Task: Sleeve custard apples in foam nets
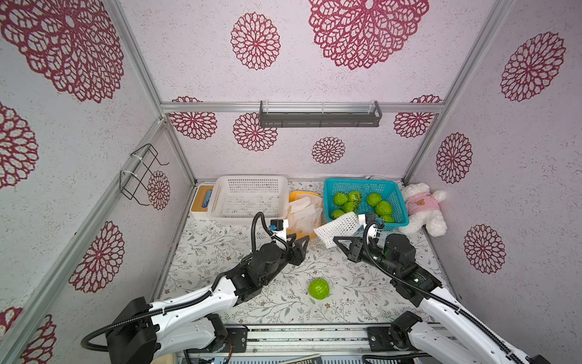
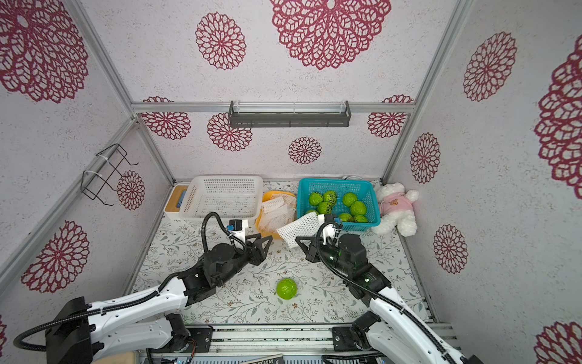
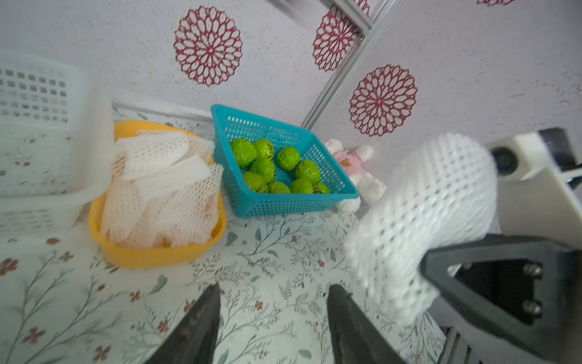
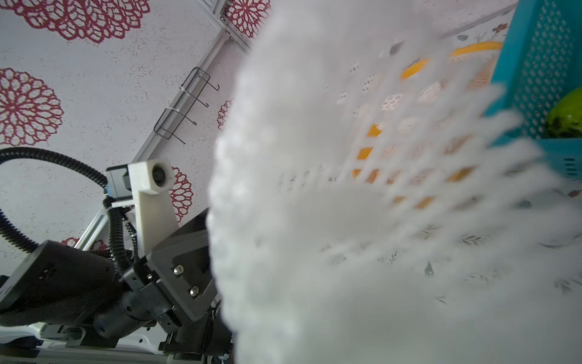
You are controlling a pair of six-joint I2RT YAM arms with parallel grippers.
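A white foam net (image 1: 336, 227) is held up by my right gripper (image 1: 342, 241), shut on it; in the right wrist view the net (image 4: 363, 242) fills most of the frame. My left gripper stands open with nothing between its fingers, just left of the net. A single custard apple (image 1: 319, 288) lies on the front middle of the table. More custard apples (image 3: 288, 157) sit in the teal basket (image 3: 266, 206). Spare nets (image 3: 154, 157) lie in the yellow basket (image 3: 127, 257).
An empty white basket (image 1: 245, 197) stands at the back left beside a cream box (image 1: 200, 197). A plush bear (image 1: 427, 215) sits right of the teal basket. The front of the table is clear around the lone apple.
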